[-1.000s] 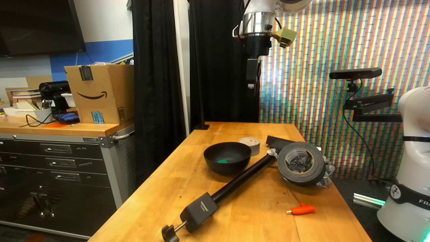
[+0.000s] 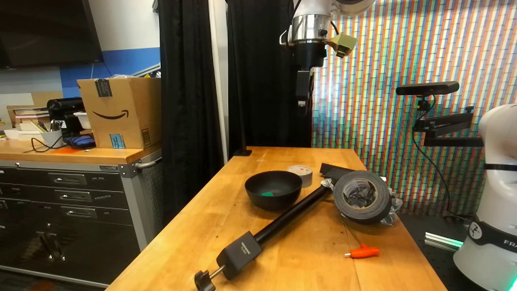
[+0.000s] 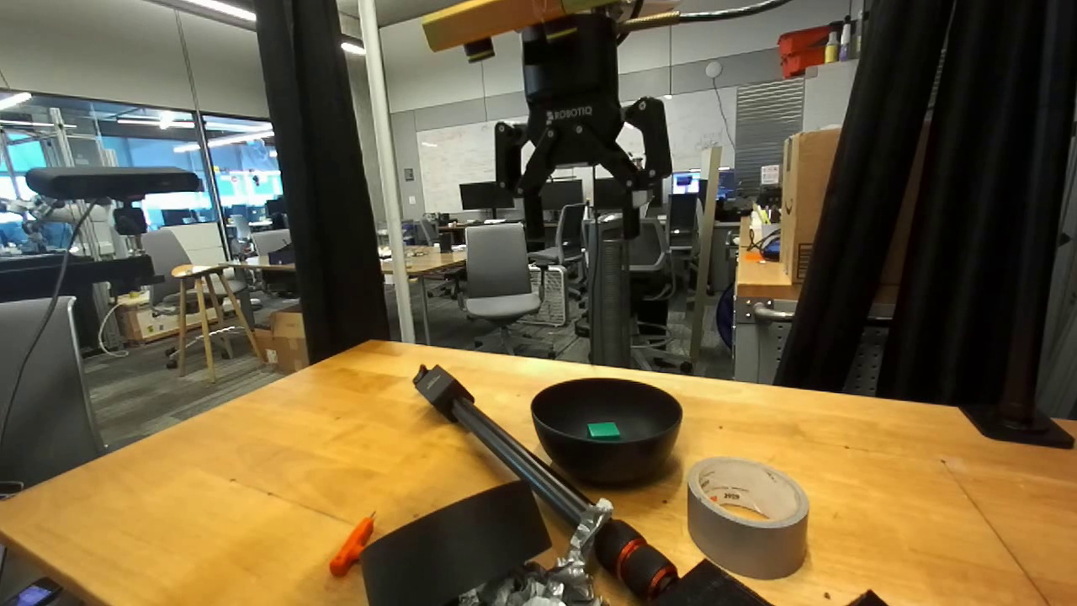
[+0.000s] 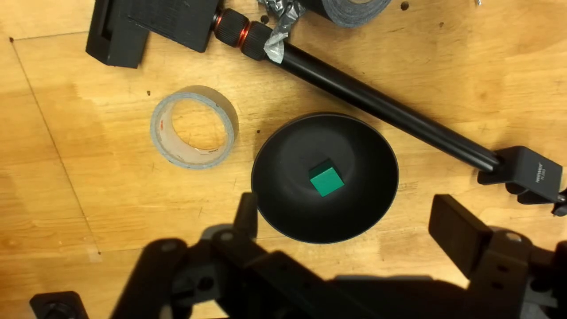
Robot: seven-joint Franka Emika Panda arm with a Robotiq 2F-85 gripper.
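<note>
A green block [image 4: 327,181] lies inside the black bowl [image 4: 366,212], near its middle in the wrist view. The same block [image 3: 603,430] shows as a green patch within the bowl [image 3: 565,444] in exterior view 2. High above the table hangs my gripper [image 3: 578,217], its fingers spread wide with nothing between them. From the wrist camera, the gripper has one finger at the bowl's lower left and the other well to its right. In exterior view 1 the gripper [image 2: 303,104] is seen side-on, far above the tabletop.
A grey tape roll [image 4: 228,114] stands beside the bowl. A black pole with a clamp [image 4: 382,109] lies diagonally past the bowl. A large black tape roll [image 2: 383,199] and an orange-handled tool [image 2: 364,251] are near the table's side edge. The table's front left [image 2: 179,252] has the pole's clamp end on it.
</note>
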